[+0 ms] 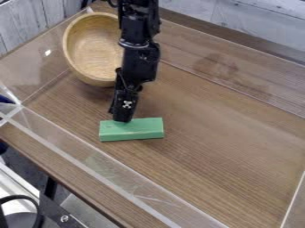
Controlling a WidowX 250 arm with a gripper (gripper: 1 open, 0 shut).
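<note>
A green rectangular block (131,129) lies on the wooden table. The black gripper (123,109) hangs just above and behind the block's left half, its fingers open and angled down toward it. Whether the fingertips touch the block is hard to tell.
A wooden bowl (84,49) sits at the back left, partly behind the arm. The table (220,134) is clear to the right and in front. A clear strip runs along the near left edge, with a dark cable beyond it at the bottom left.
</note>
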